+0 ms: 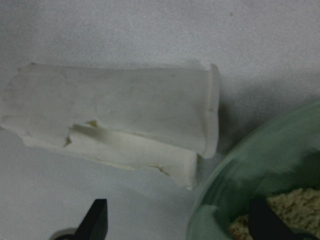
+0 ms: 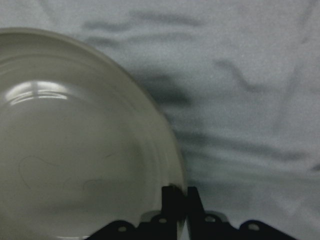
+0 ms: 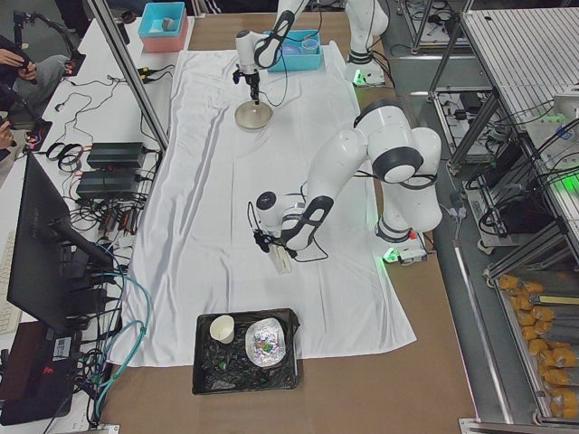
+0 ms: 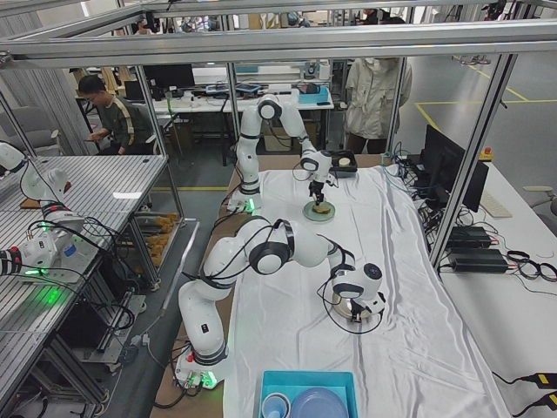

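My left gripper is open above crumpled white paper pieces (image 1: 110, 102) beside a green plate (image 1: 215, 210) holding a crusty bread-like item (image 1: 295, 212). In the camera left view this arm's wrist (image 3: 271, 221) hides most of that plate. My right gripper is shut on the rim of a cream plate (image 2: 75, 145) on the cloth; in the camera left view it is at the far end.
A black tray (image 3: 208, 371) with a white cup and foil container stands at one end, a blue bin (image 4: 270, 383) with dishes at the other. The white cloth between is mostly clear. Monitors and cables line one side.
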